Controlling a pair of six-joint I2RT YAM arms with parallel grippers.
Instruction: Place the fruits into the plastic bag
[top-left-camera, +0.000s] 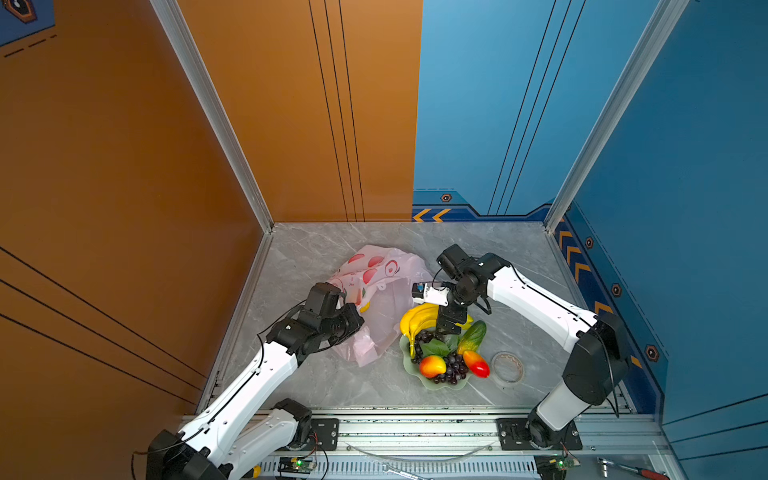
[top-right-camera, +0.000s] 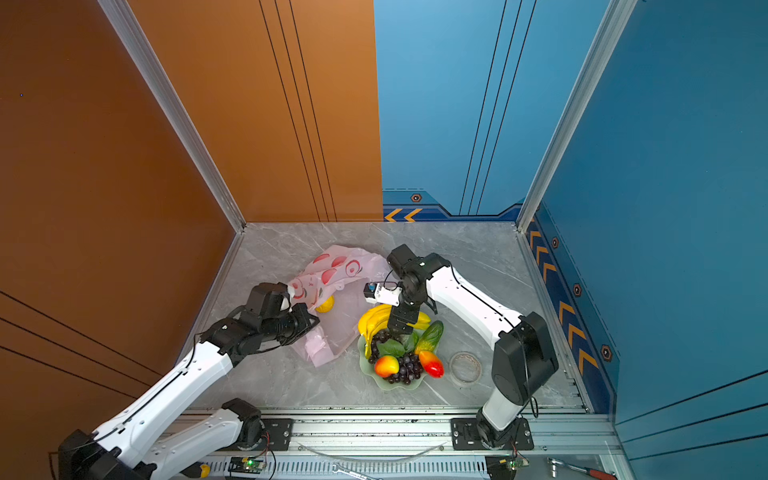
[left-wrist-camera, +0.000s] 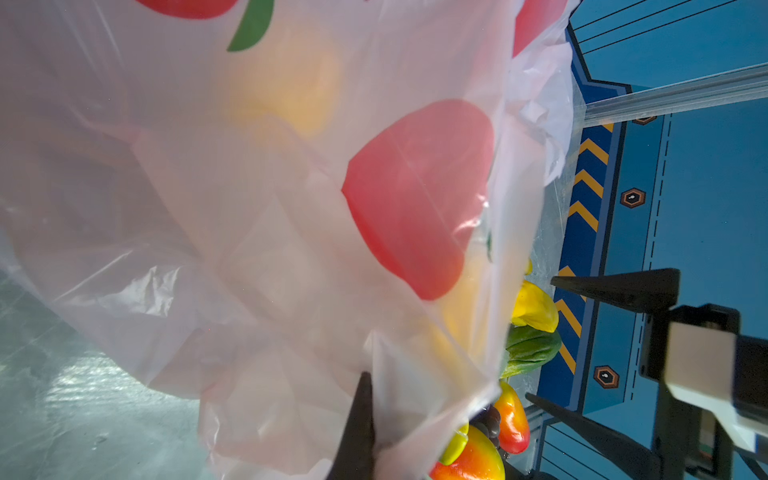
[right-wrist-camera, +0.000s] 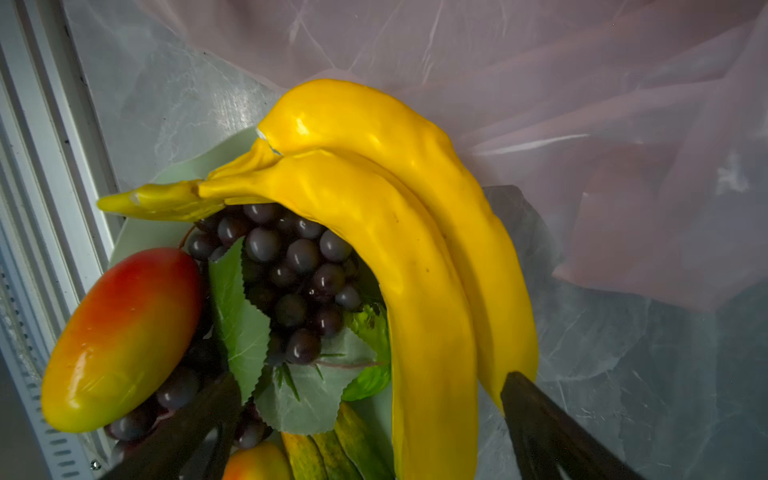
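Observation:
The pink plastic bag (top-left-camera: 376, 264) lies on the left-centre, a yellow fruit (top-right-camera: 325, 304) inside. My left gripper (top-left-camera: 350, 321) is shut at its near-left edge, bag film around the fingers; what is between them is hidden. The green plate (top-left-camera: 436, 384) holds bananas (right-wrist-camera: 432, 312), grapes (right-wrist-camera: 304, 256), mangoes (right-wrist-camera: 120, 336) and a green elongated item (top-right-camera: 430, 336). My right gripper hangs open above the plate, fingers either side of the bananas’ lower part in the right wrist view.
A tape roll (top-left-camera: 507, 368) lies right of the plate. The back of the grey tabletop (top-left-camera: 304, 240) is clear. Walls enclose the back and sides.

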